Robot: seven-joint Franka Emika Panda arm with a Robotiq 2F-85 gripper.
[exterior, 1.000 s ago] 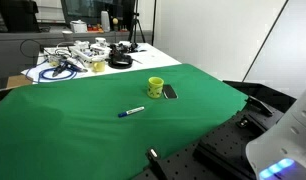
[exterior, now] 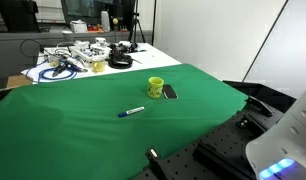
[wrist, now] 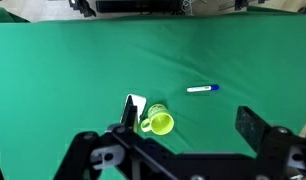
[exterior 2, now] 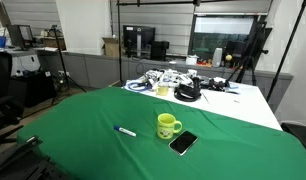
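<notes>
On the green cloth stands a yellow-green mug [exterior: 155, 87], upright, with its handle showing in exterior view 2. Right beside it lies a dark phone [exterior 2: 183, 144], flat on the cloth. A marker [exterior: 131, 112] with a white and blue body rests some way from the mug, on bare cloth. In the wrist view my gripper is open, its two dark fingers wide apart. It hangs well above the table with nothing between the fingers. The mug [wrist: 160, 121] and the marker [wrist: 202, 88] both appear below it, apart from the fingers.
A white table [exterior 2: 229, 105] behind the cloth carries cables, a black headset-like item [exterior 2: 187, 92] and small parts. A tripod [exterior 2: 255, 50] stands at the back. Much of the green cloth [exterior: 68, 130] is bare.
</notes>
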